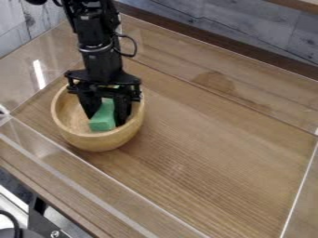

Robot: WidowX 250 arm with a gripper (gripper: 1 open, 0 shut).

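Note:
A round wooden bowl [97, 138] sits at the left of the table. In it is a green object [102, 119]. My black gripper [107, 106] reaches down from above into the bowl, its fingers around the top of the green object, which it appears to be shut on; the fingertips are hard to make out.
The wooden tabletop [218, 158] is clear to the right and in front of the bowl. Grey boards border the table at the back right and on the left. A dark cable or part lies at the lower left, off the table's edge.

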